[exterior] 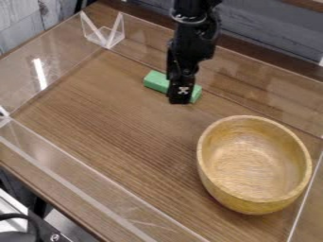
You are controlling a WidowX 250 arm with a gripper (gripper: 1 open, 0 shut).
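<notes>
A black gripper [179, 85] hangs from the top of the camera view, open, its fingertips low over a green rectangular block [161, 81] in the upper middle of the table. The block lies at a slant and is partly hidden by the fingers; whether they touch it cannot be told.
A large pale yellow bowl [254, 196] sits at the lower right. A clear plastic V-shaped piece [105, 31] stands at the back left. The wooden table [101, 142] is clear in the middle and left.
</notes>
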